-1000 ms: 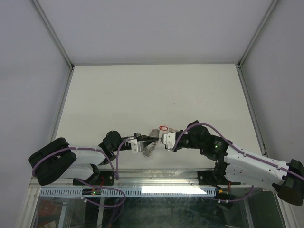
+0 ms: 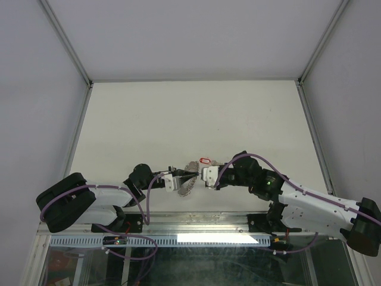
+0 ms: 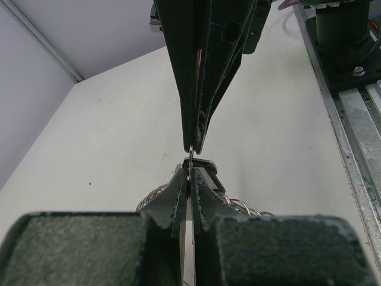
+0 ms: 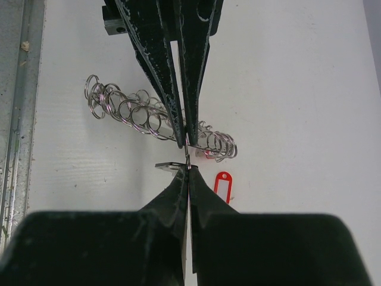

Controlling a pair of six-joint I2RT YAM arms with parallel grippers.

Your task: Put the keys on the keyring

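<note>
My left gripper (image 2: 197, 173) and right gripper (image 2: 202, 174) face each other tip to tip, low over the front middle of the table. A thin metal piece (image 3: 190, 157), likely the keyring seen edge-on, spans the small gap; both sets of fingers are shut at its ends. From the right wrist view, the same thin metal (image 4: 187, 156) runs between the tips. A flat dark key-like piece sticks out sideways there, and a dark-headed piece (image 3: 204, 164) shows in the left wrist view. Whether the key is threaded on the ring I cannot tell.
A silver wire coil (image 2: 188, 182) hangs or lies under the left gripper, close to the fingers (image 4: 174, 128). A red tag (image 2: 205, 160) lies just behind the grippers. The white table (image 2: 190, 119) is bare farther back.
The wire coil has shifted very slightly to the left in the top view. Both arms stay almost still, tips facing each other.
</note>
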